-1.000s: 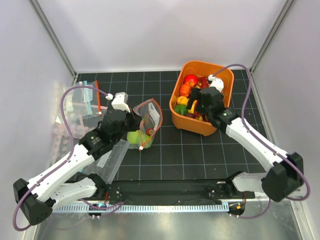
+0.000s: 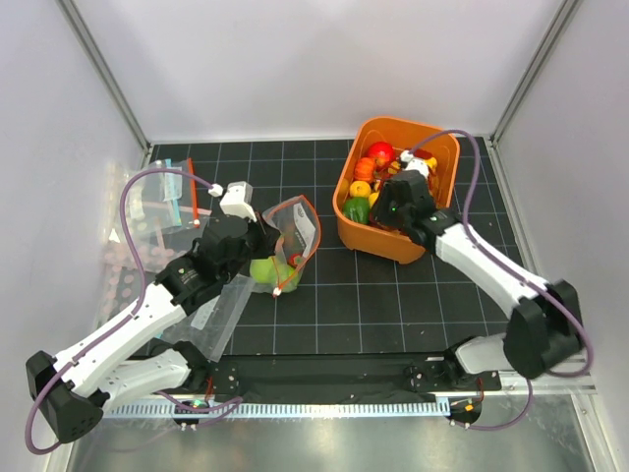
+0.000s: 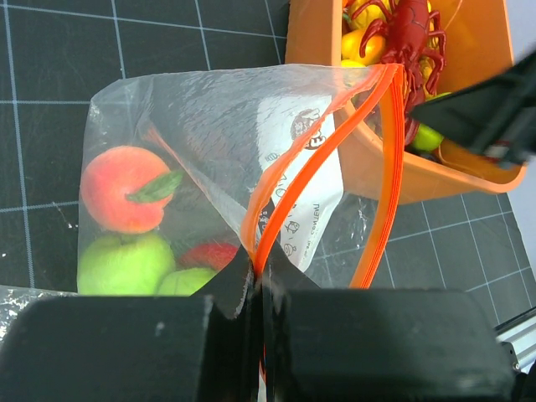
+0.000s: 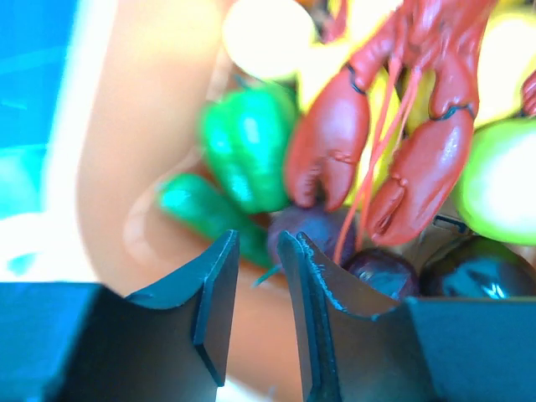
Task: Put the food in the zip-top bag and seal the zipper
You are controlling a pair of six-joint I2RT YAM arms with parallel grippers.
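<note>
A clear zip bag [image 3: 184, 117] with orange zipper holds a peach [image 3: 117, 188], green apples [image 3: 126, 264] and a red fruit [image 3: 209, 254]. My left gripper is shut on the bag's edge by the zipper. The orange bin [image 2: 364, 241] holds mixed toy food, including a red lobster [image 4: 419, 167], green pepper [image 4: 247, 146], cucumber [image 4: 209, 213] and purple items [image 4: 377, 272]. My right gripper is over the bin's contents, in the right wrist view low among them; what lies between its fingers, if anything, is unclear.
More flat plastic bags [image 2: 147, 226] lie at the left. The gridded mat [image 2: 373, 305] is clear in front of the bin and between it and the back wall on the left.
My right arm is slightly further left than where it was a second ago. The left arm and bag are unmoved.
</note>
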